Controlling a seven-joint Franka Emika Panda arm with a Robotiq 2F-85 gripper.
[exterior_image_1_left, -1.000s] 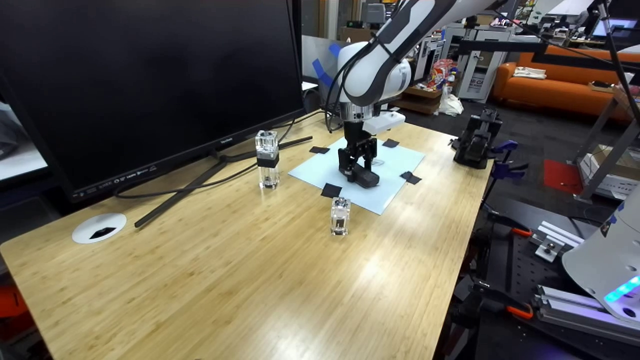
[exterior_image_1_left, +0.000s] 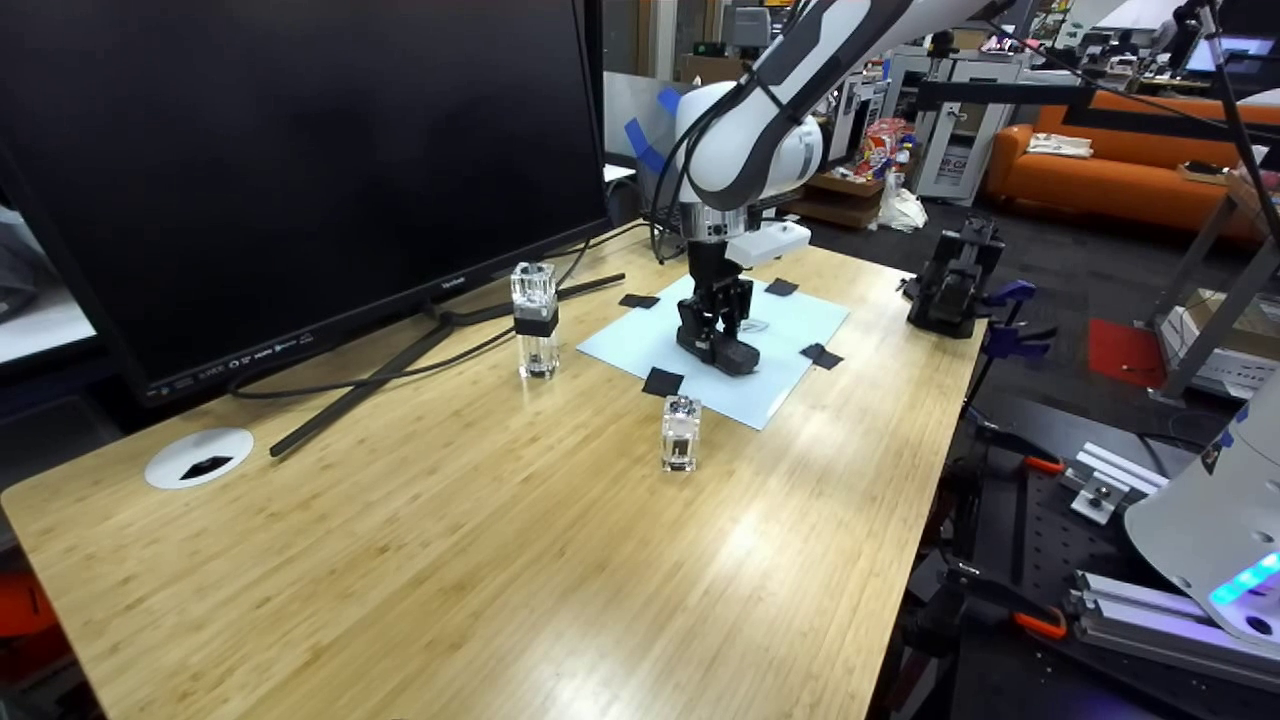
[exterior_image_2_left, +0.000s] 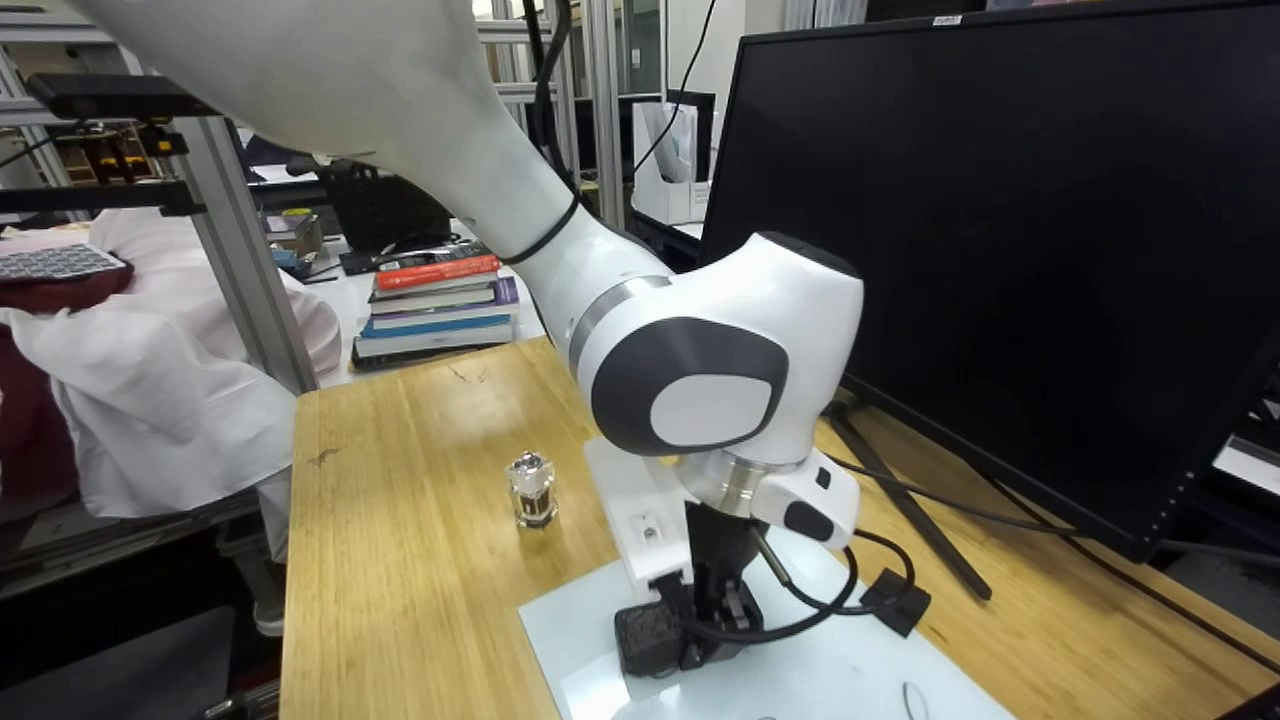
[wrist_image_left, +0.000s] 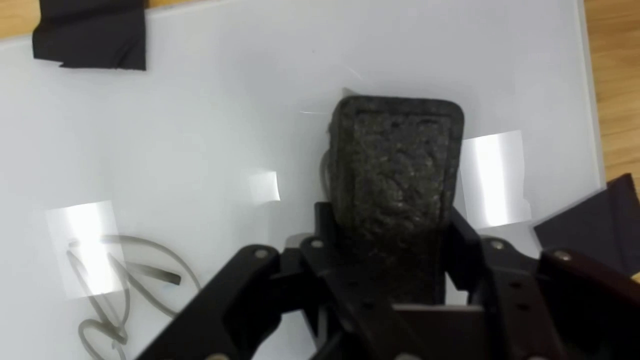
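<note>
A black felt-faced block (wrist_image_left: 393, 162), like a board eraser, lies on the pale whiteboard sheet (wrist_image_left: 210, 108). My gripper is low over it, with black fingers (wrist_image_left: 325, 225) along both long sides of the block. Whether they press on it or stand slightly clear cannot be made out. In exterior view 1 the block (exterior_image_1_left: 734, 356) rests on the sheet under the gripper. Exterior view 2 shows the block's end (exterior_image_2_left: 651, 638) beside the gripper; the arm covers most of the fingers.
A short clear grinder (exterior_image_1_left: 680, 434) and a taller clear grinder with a dark band (exterior_image_1_left: 535, 320) stand on the table. Black tape (exterior_image_1_left: 662, 382) marks the sheet's edges. A monitor (exterior_image_1_left: 300, 156) lines the back. A thin looped marker scribble is on the sheet. The table's front is clear.
The block's right end is exposed beyond the fingers in exterior view 1. The arm and the grinders look unmoved.
</note>
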